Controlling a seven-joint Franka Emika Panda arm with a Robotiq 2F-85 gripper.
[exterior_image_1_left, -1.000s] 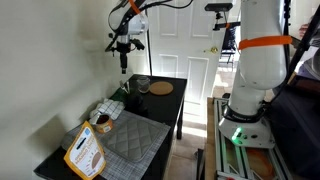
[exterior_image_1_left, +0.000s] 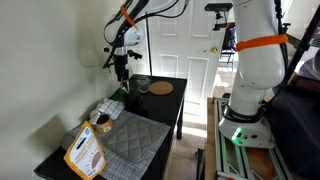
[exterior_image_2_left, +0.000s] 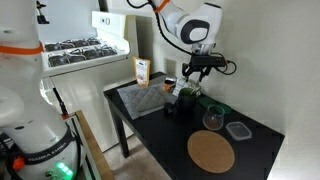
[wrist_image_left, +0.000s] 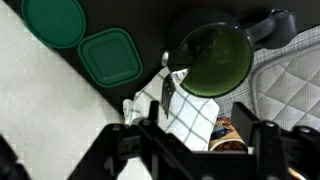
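A dark mug (wrist_image_left: 262, 28) with a green inside shows at the top of the wrist view; its handle points right. A shiny metal utensil (wrist_image_left: 168, 92) stands in it, its end leaning out over the near rim. My gripper has its fingers apart, with nothing seen between them; the utensil's end lies near the left finger. In exterior view 2 the gripper (exterior_image_2_left: 195, 78) hangs just above the dark mug (exterior_image_2_left: 187, 100). From the other side, the gripper (exterior_image_1_left: 121, 82) appears close to the wall.
A checked cloth (wrist_image_left: 188, 120) and green lids (wrist_image_left: 110, 57) lie beside the mug. A quilted mat (exterior_image_2_left: 148, 98), an orange-and-white box (exterior_image_2_left: 142, 72), a glass bowl (exterior_image_2_left: 213, 121), a clear container (exterior_image_2_left: 238, 130) and a round brown board (exterior_image_2_left: 211, 152) share the black table.
My gripper has come down over the last second, from well above the table to just over the mug. The objects on the table look unmoved.
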